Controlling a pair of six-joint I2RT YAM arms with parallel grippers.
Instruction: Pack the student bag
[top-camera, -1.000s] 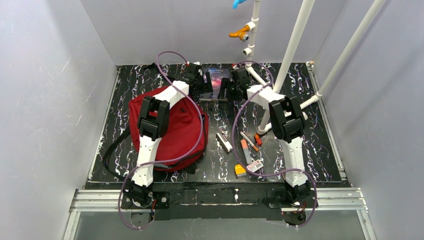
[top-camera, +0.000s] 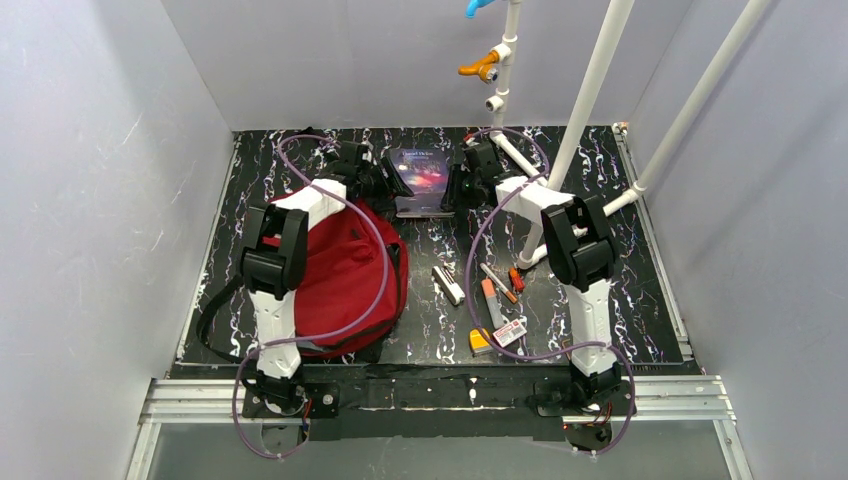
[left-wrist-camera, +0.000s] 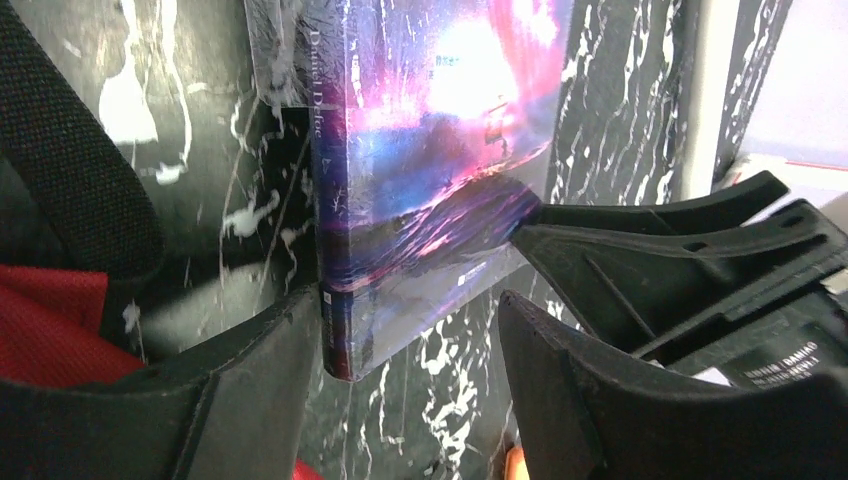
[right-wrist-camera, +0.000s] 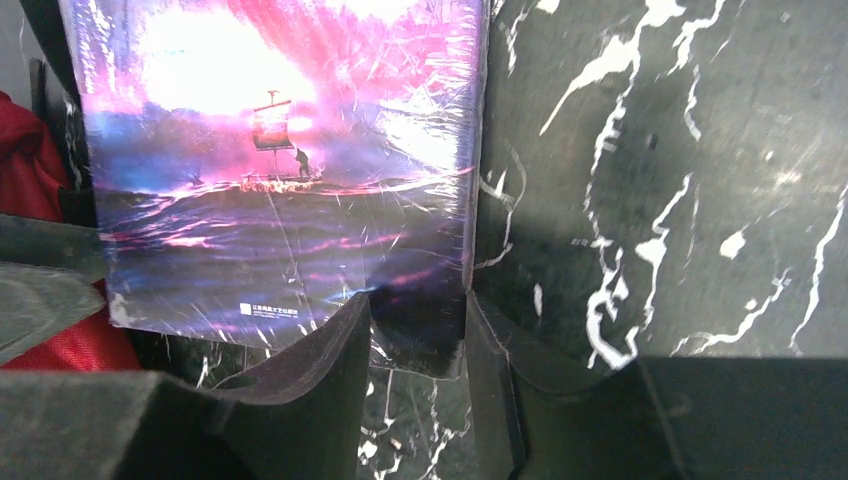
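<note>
A book (top-camera: 420, 178) with a purple and pink cover in shiny wrap lies toward the back of the table, between both grippers. My right gripper is shut on the book's near right corner. On the other side, my left gripper is open; the book's spine end (left-wrist-camera: 338, 330) shows beyond and between its fingertips, with nothing clamped. The red bag (top-camera: 345, 275) slumps on the left of the table under my left arm, its black strap (left-wrist-camera: 85, 160) near the book. How far the bag's mouth is open cannot be told.
Several small items lie front right of centre: a white and black case (top-camera: 448, 286), an orange-topped marker (top-camera: 491, 300), a yellow tape measure (top-camera: 480, 342), a white box (top-camera: 509, 332). White pipes (top-camera: 590, 90) rise at the back right.
My left gripper has drawn left, away from the book's middle. The book has shifted slightly left and forward with my right gripper. The bag has been nudged left and toward the front.
</note>
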